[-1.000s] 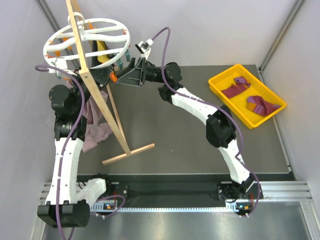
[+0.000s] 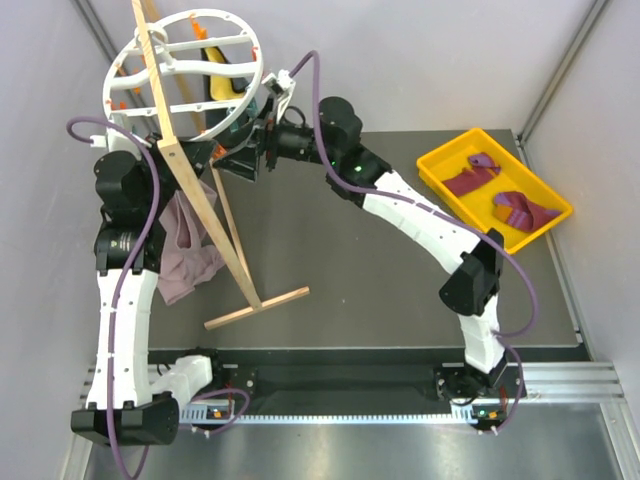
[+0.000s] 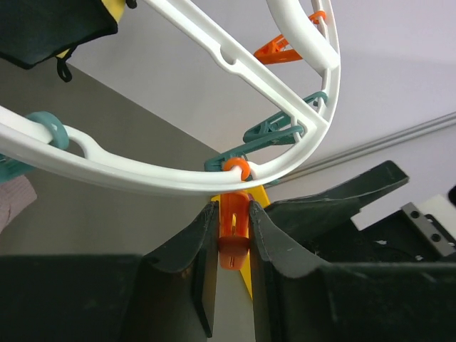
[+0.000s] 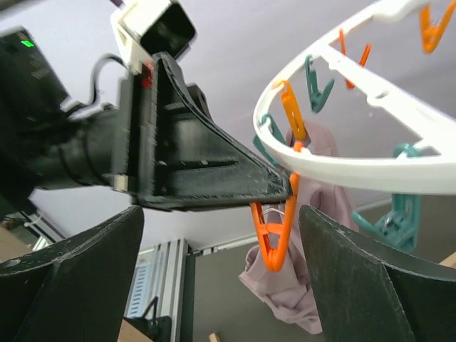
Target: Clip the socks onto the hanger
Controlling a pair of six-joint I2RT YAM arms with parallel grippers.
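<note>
The white round hanger (image 2: pixel 205 67) hangs on a wooden stand, with orange and teal clips along its rim. In the left wrist view my left gripper is shut on an orange clip (image 3: pixel 234 214) below the rim. The same clip (image 4: pixel 274 242) appears in the right wrist view between the open fingers of my right gripper, in front of the left gripper's dark body. Pink cloth (image 4: pixel 285 292) hangs behind. A dark sock with yellow (image 3: pixel 53 28) is inside the ring. Purple socks (image 2: pixel 525 210) lie in the yellow bin (image 2: pixel 450 205).
The wooden stand (image 2: pixel 210 220) stands between the arms, its foot (image 2: pixel 255 307) on the grey table. The middle of the table (image 2: pixel 350 270) is clear. Walls border the left, back and right.
My right gripper has moved left at the hanger's rim, beside the left gripper. The left arm has shifted only slightly.
</note>
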